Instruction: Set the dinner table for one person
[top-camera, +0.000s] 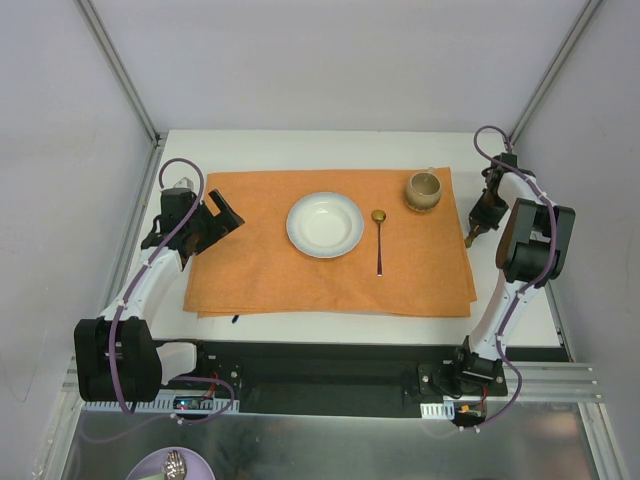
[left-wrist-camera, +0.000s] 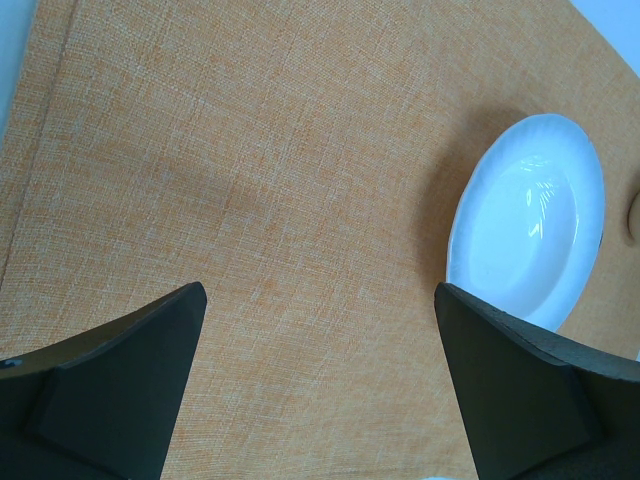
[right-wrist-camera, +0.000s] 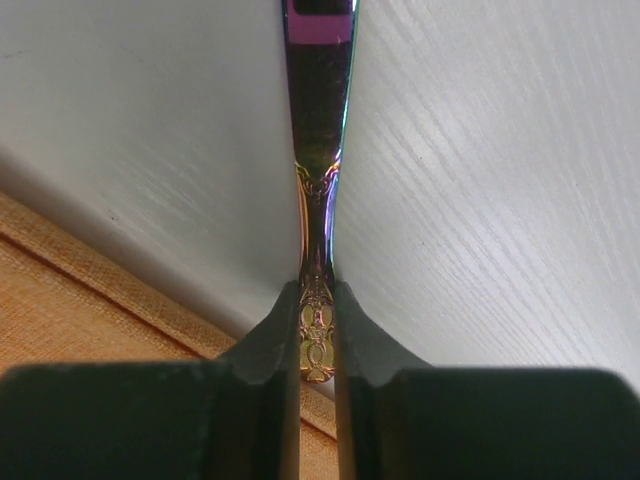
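Note:
A white plate (top-camera: 325, 225) sits mid orange placemat (top-camera: 270, 280), with a gold spoon (top-camera: 379, 240) to its right and a mug (top-camera: 423, 200) at the upper right. My right gripper is at the white table just off the mat's right edge, its fingertips closed around the handle of an iridescent knife (right-wrist-camera: 320, 110). My left gripper stands open over the mat's left part, nothing between its fingers, with the plate (left-wrist-camera: 525, 220) to its right in the left wrist view.
The white table (top-camera: 300, 150) shows around the mat. A purple bowl (top-camera: 150, 470) with utensils is at the bottom edge of the top view. The mat's left part is clear.

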